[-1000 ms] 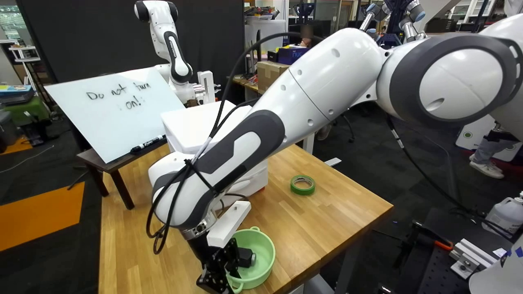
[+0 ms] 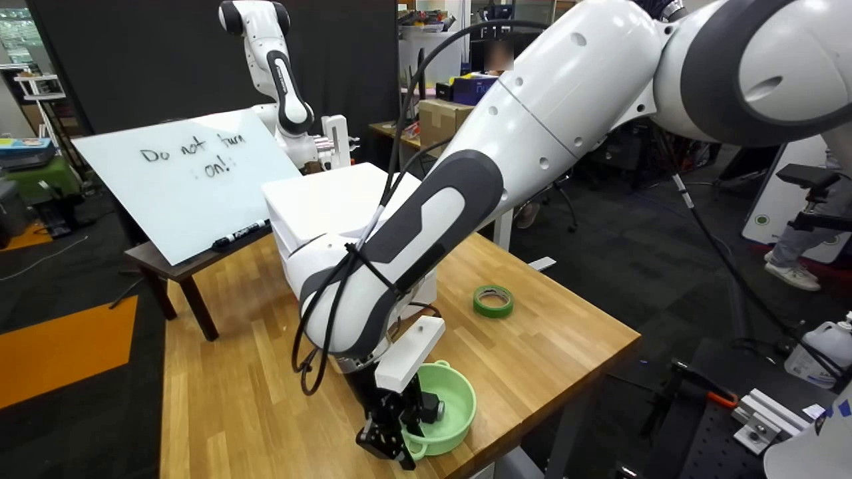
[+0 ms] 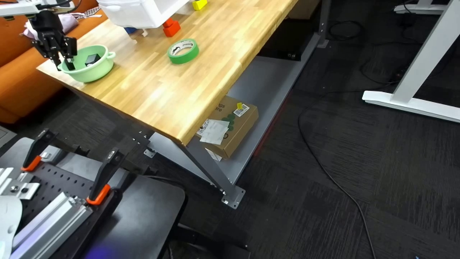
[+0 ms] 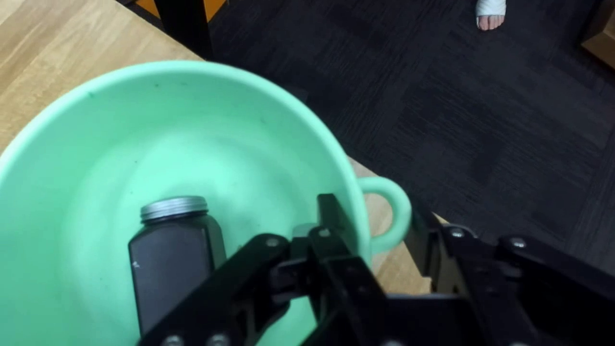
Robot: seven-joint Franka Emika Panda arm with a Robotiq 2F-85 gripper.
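A light green bowl [image 4: 173, 72] with small loop handles is near the table's corner. My gripper is shut across its rim at one handle [image 4: 398, 210]. One finger [image 4: 332, 214] reaches inside the wall; the other stands outside the loop. A dark bottle [image 4: 173, 265] with a silver cap lies in the bowl, partly hidden by my gripper in the wrist view. From the side, the green bowl [image 3: 92, 74] appears at table level, but whether its base touches the wood I cannot tell.
A roll of green tape [image 2: 492, 302] lies on the table [image 2: 551, 327]. White drawers [image 2: 335, 199] stand behind the arm, with red blocks [image 3: 171, 28] and a yellow block [image 3: 199, 4] nearby. Bare wood surrounds the tape; the table edge is close to the bowl.
In exterior view 1, my gripper and the green bowl have shifted together to the right and slightly up the picture. The bottle has travelled inside the bowl. The tape has stayed put.
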